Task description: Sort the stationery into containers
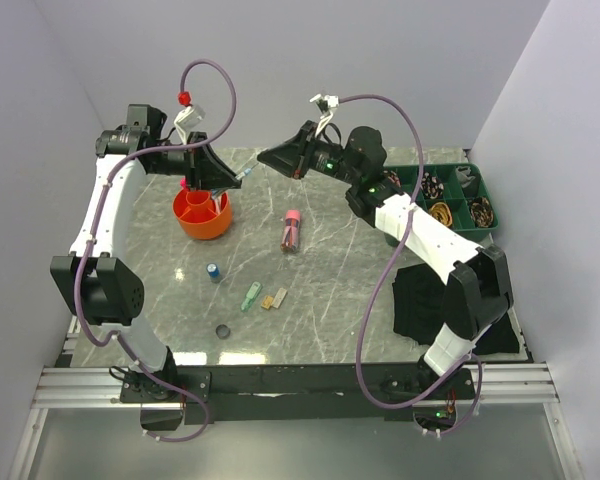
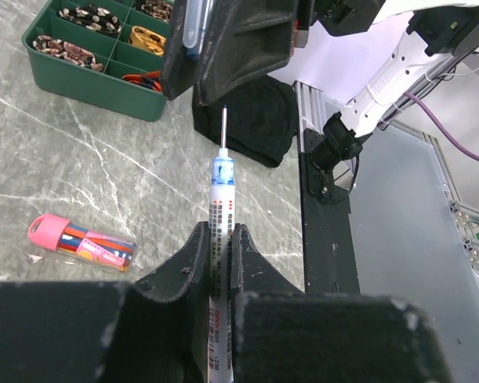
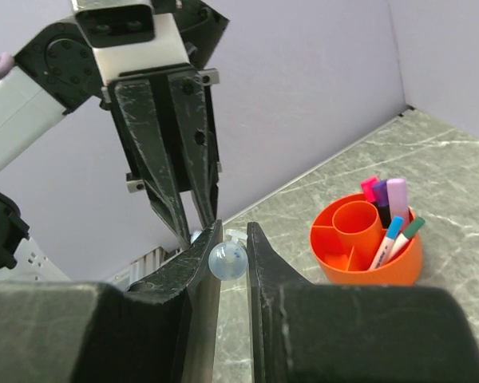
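Note:
Upright between the fingers of my left gripper is a white pen [image 2: 222, 199] with a blue collar, its thin metal tip bare. A clear, pale-blue pen cap [image 3: 227, 261] sits between the fingertips of my right gripper, apart from the pen. In the top view, the left gripper [image 1: 225, 186] is over the orange pen holder [image 1: 208, 232], and the right gripper [image 1: 261, 157] faces it from the right. Several markers [image 3: 397, 199] stand in the holder. On the table lies a pink-capped clear tube of coloured sticks [image 1: 290, 232].
A blue-topped bottle [image 1: 213, 271], a green item [image 1: 251, 296], small blocks [image 1: 274, 299] and a dark ring [image 1: 223, 331] lie on the table's front part. At right are a green divided box [image 1: 488, 180] and a black cloth [image 1: 420, 300]. The table's middle right is clear.

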